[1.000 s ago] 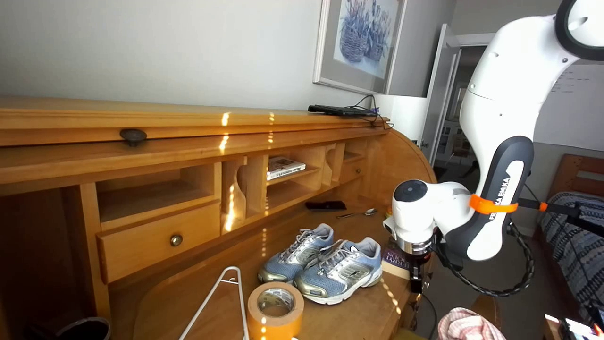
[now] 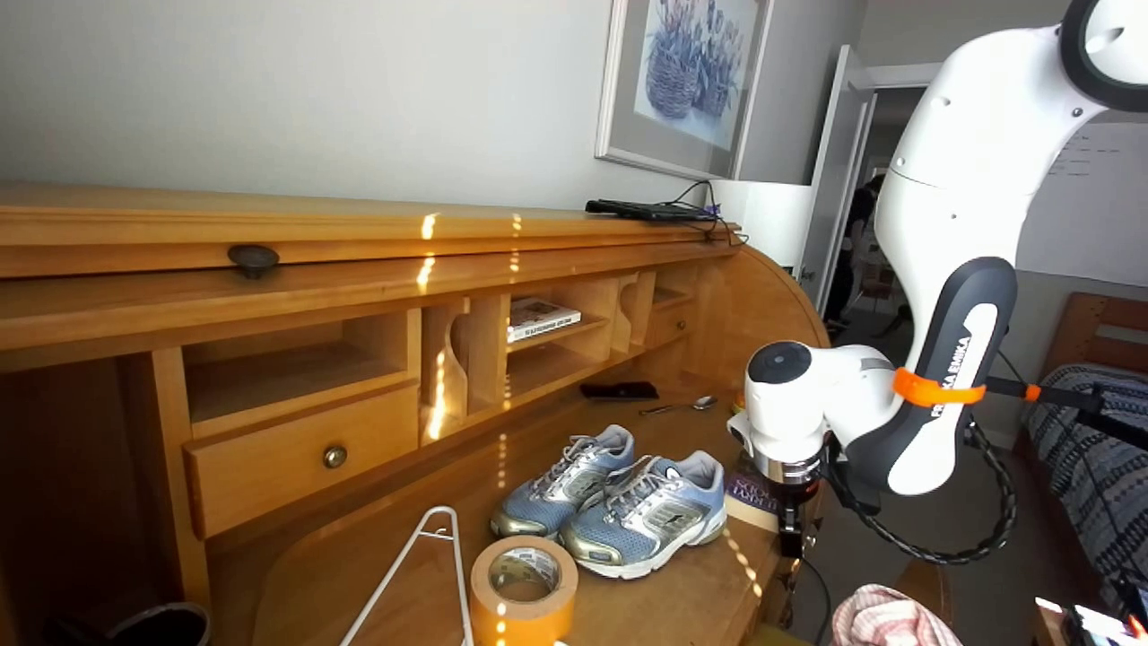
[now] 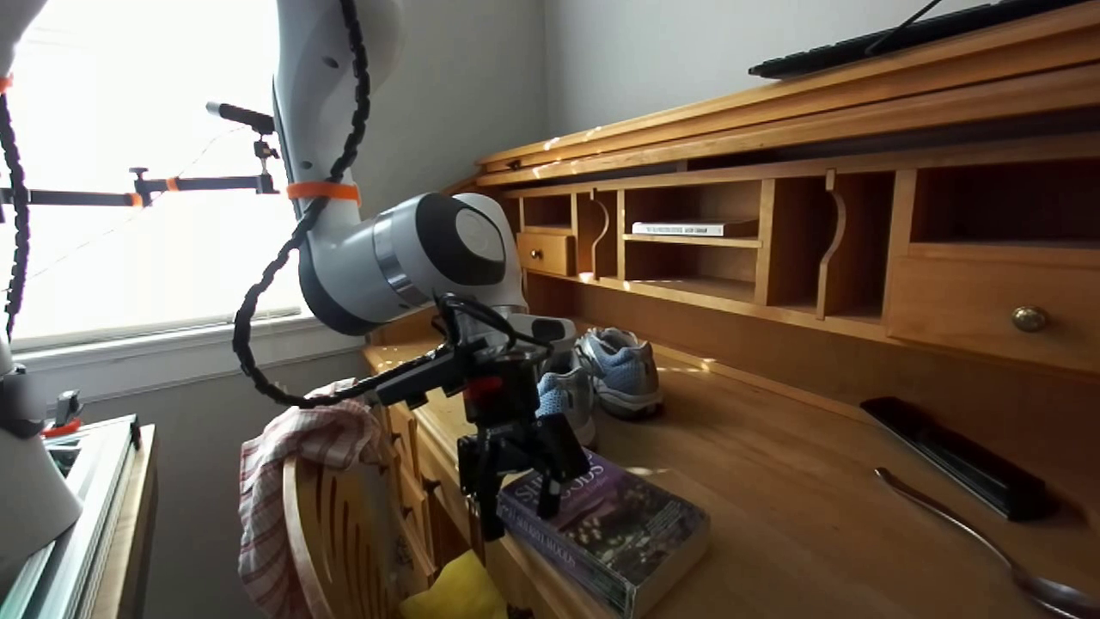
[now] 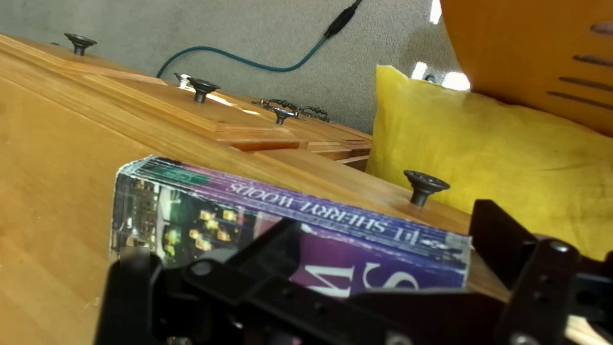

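Note:
A thick paperback book (image 3: 629,521) with a purple and dark floral cover lies flat at the desk's front edge. Over its outer end hangs my gripper (image 3: 522,504), pointing down and open. One fingertip (image 3: 551,499) appears over the cover, while the other is on the outer side of the spine. From the wrist view, part of the purple cover and spine of the book (image 4: 330,215) shows between the spread fingers of my gripper. Whether either finger touches the book, I cannot tell. In exterior view 1 the arm partly hides the book (image 2: 753,497).
Blue-grey shoes (image 2: 646,517), a tape roll (image 2: 565,603) and a white hanger (image 2: 457,560) occupy the desk. A spoon (image 3: 954,521) and a black object (image 3: 954,454) lie towards the back. Beside the desk are a chair (image 3: 340,516) and yellow cushion (image 4: 459,132).
The arm and desk items look practically unmoved. A dark figure now stands in the doorway at the back, where none showed before.

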